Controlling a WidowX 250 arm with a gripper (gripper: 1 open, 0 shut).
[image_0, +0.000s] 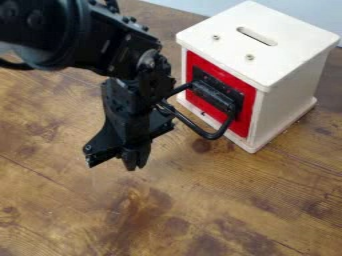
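Observation:
My black gripper (132, 158) points down just above the wooden tabletop, left of a white wooden box (271, 61) with a slot on top. The box's red front (243, 127) carries a black fixture with a bar handle (211, 130) that reaches out toward my wrist. My fingertips are below and left of that handle, with no object visible between them; how far apart they are is hard to tell.
Bare wooden tabletop (160, 215) fills the front and left. The box takes up the upper right, and a pale strip lies beyond the table's back edge.

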